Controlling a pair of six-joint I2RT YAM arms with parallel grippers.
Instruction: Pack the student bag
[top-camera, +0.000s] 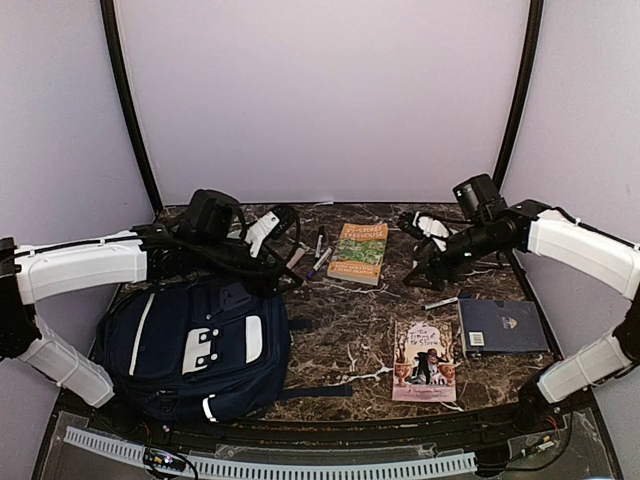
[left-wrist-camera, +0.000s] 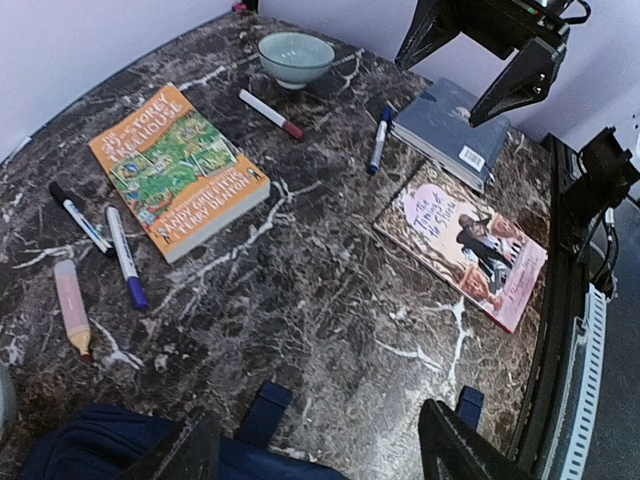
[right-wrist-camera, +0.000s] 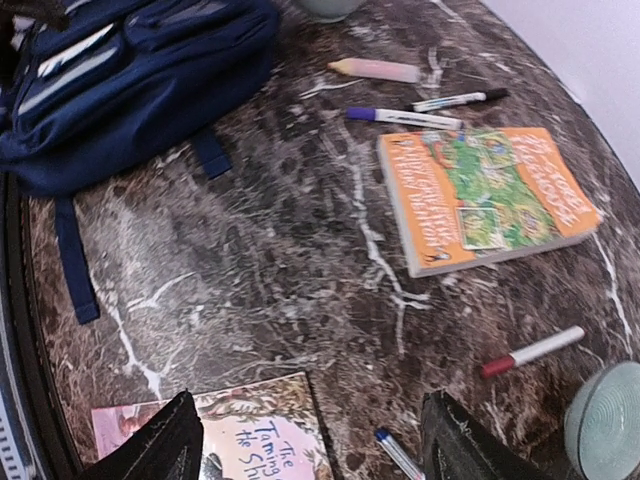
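The navy student bag (top-camera: 175, 335) with white trim lies at the left, its straps (top-camera: 318, 391) toward the middle. My left gripper (top-camera: 288, 278) hangs above the bag's upper right corner, open and empty. Over the right half, my right gripper (top-camera: 418, 277) is also open, nothing between its fingers. An orange-and-green book (top-camera: 358, 252) lies at the back centre. At front right are a pink book (top-camera: 424, 362) and a dark blue book (top-camera: 502, 326). Purple (left-wrist-camera: 127, 260) and black (left-wrist-camera: 82, 218) markers and a thick pink pencil-like stick (left-wrist-camera: 71, 308) lie left of the orange book.
A red-capped marker (left-wrist-camera: 271, 114) and a blue one (left-wrist-camera: 380, 140) lie on the right side. A pale green bowl (left-wrist-camera: 296, 58) stands at the back right; another is partly visible at the left. The marble tabletop (top-camera: 345, 330) is clear in the middle.
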